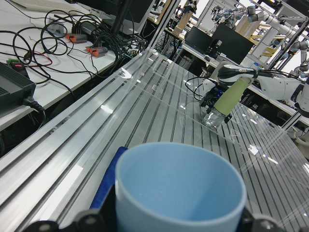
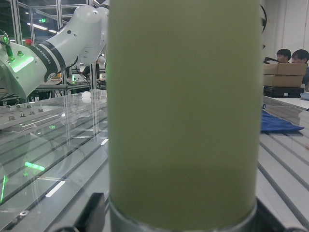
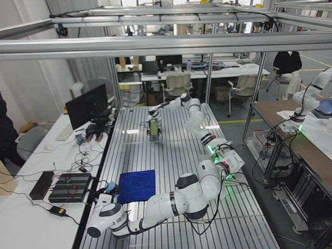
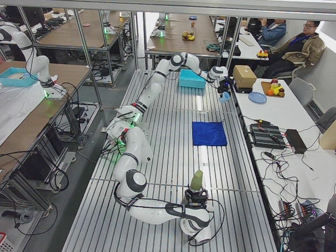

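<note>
My left gripper (image 4: 223, 90) holds a light-blue cup (image 1: 179, 188) above the slatted table, beside a blue cloth (image 3: 136, 185). In the left wrist view the cup fills the lower middle, hiding most of the fingers. My right gripper (image 4: 197, 195) is open around an olive-green cylinder (image 2: 183, 111) with a clear lower section, standing upright at the other end of the table. The cylinder fills much of the right wrist view.
A blue bin (image 4: 192, 79) sits at one table end. Side desks carry a power unit (image 3: 70, 188), cables and monitors. The middle of the slatted table (image 4: 173, 163) is largely clear.
</note>
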